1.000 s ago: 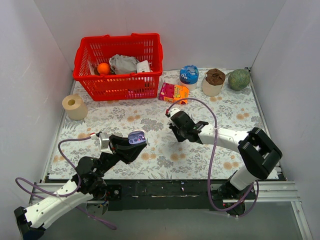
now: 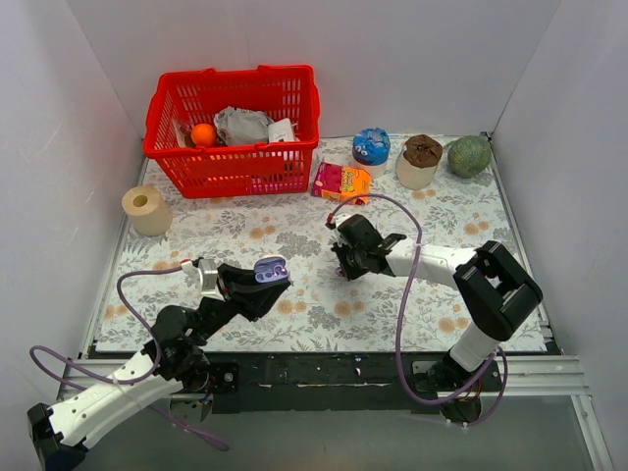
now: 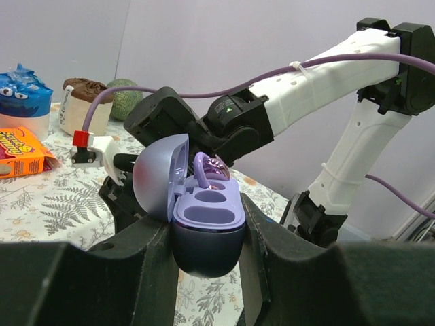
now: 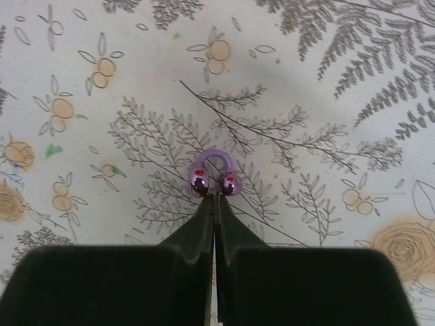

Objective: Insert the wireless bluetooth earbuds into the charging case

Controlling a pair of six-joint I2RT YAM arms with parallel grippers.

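In the left wrist view, a lilac charging case (image 3: 209, 234) with its lid raised sits between the fingers of my left gripper, which is shut on it. One purple earbud (image 3: 202, 170) with a chrome end stands in the far part of the case; the near slot is empty. Another purple earbud (image 4: 198, 180), a curved loop with two shiny ends, lies on the patterned tabletop in the right wrist view. Right at its open side are the tips of my right gripper, shut with nothing between them; the earbud is outside the fingers.
A red basket (image 2: 235, 175) stands at the back left, a paper roll (image 2: 147, 211) left of it. Behind the right gripper are an orange snack box (image 2: 340, 183), a blue-topped jar (image 2: 371, 147), a brown-topped jar (image 2: 417, 167) and a green melon (image 2: 469, 155). The mid-table is clear.
My right gripper has gone from slightly open to shut. Its fingers missed the purple earbud on the tabletop and came together just short of it. The right arm shifted slightly left. The left arm holds still.
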